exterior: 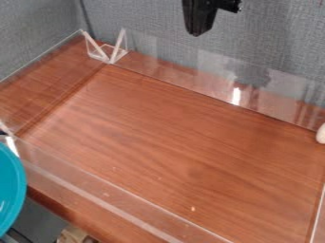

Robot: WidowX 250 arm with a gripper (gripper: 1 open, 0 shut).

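Note:
My black gripper (200, 25) hangs at the top centre of the camera view, high above the wooden floor (165, 152) of a clear-walled enclosure. It looks shut, with nothing visible between its fingers.
A cyan round object (8, 190) is at the left edge, and a small white object (320, 135) at the right edge. A clear bracket (106, 52) stands in the back left corner. Grey fabric walls (279, 47) surround the back. The wooden floor is bare.

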